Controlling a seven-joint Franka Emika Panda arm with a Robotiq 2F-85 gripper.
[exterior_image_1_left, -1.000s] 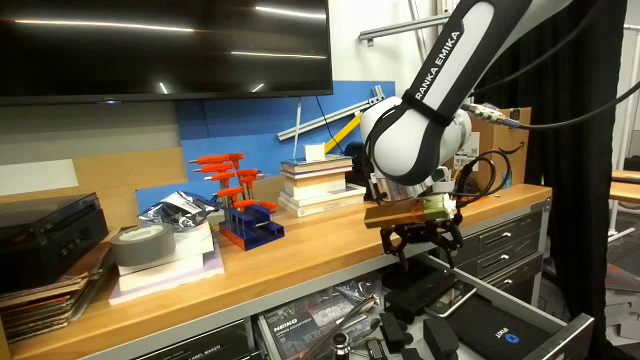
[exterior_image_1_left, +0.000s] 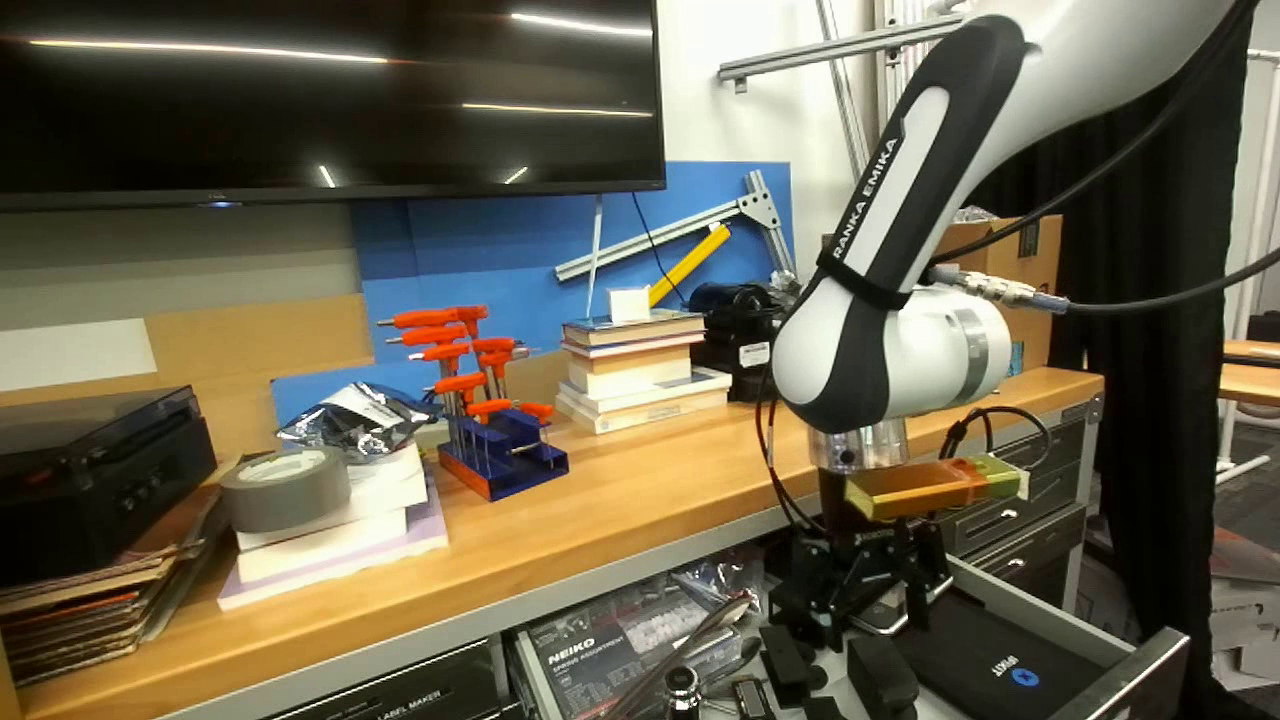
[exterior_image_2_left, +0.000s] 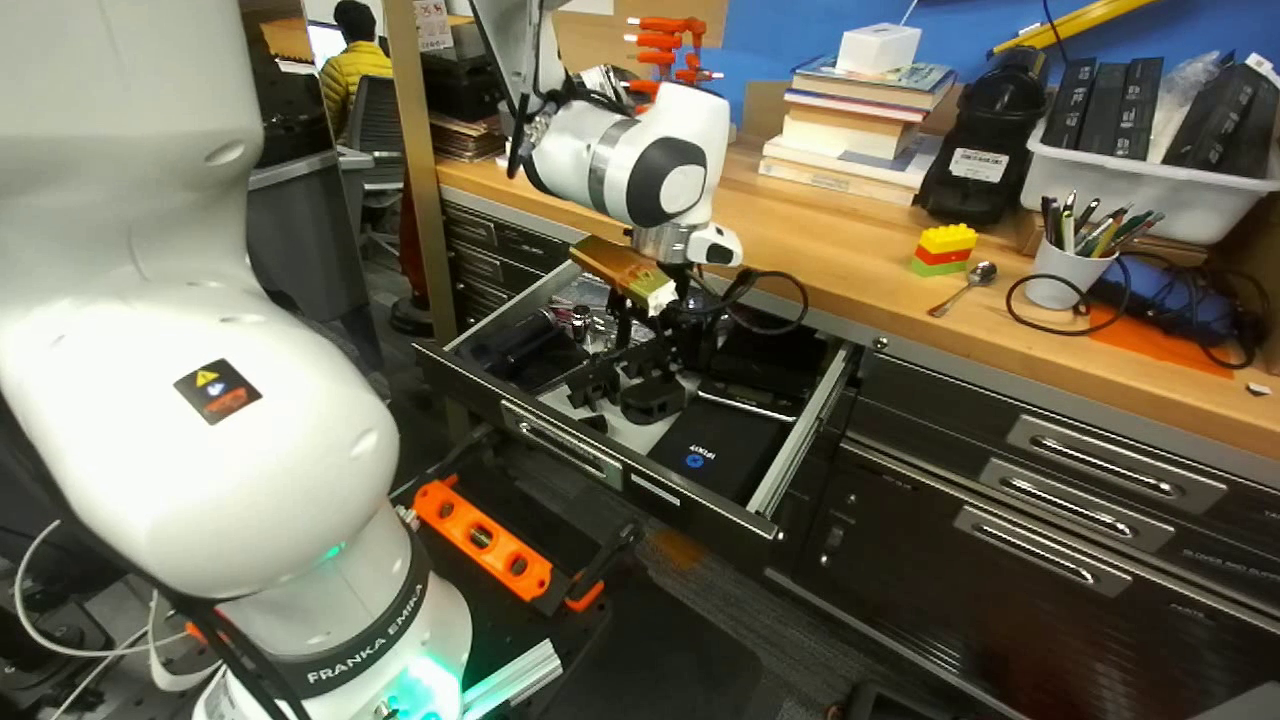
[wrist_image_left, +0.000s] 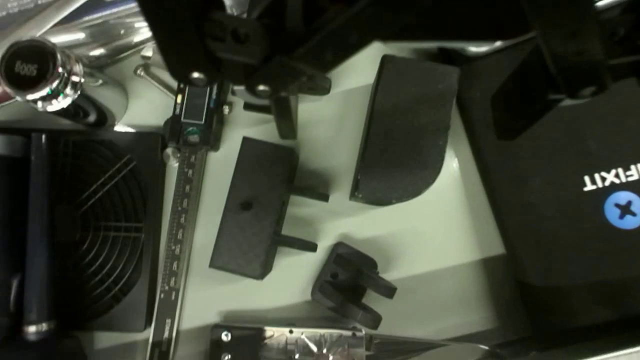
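Note:
My gripper (exterior_image_1_left: 872, 618) is inside the open drawer, pointing down with its fingers wide apart. In the wrist view its fingers (wrist_image_left: 285, 111) show at either side of the top, and nothing is held between them. A black block with one rounded corner (wrist_image_left: 408, 129) rests on the pale drawer floor below the gap. To its left are a black rectangular piece with two prongs (wrist_image_left: 255, 207) and a smaller forked part (wrist_image_left: 348, 285). Dark shapes along the top are hard to separate from the gripper. Contact with anything in the drawer cannot be made out.
A digital caliper (wrist_image_left: 183, 198), a 500g weight (wrist_image_left: 42, 75) and a black iFixit case (wrist_image_left: 570, 198) crowd the drawer. Its front wall (exterior_image_2_left: 600, 450) and the wooden counter edge (exterior_image_1_left: 672, 516) bound the space. Books (exterior_image_1_left: 630, 378) and hex keys (exterior_image_1_left: 462, 372) stand on the counter.
The arm has come down from above the drawer's back edge to within the drawer, and the gripper has turned somewhat. It stays open; the drawer's visible contents look unmoved.

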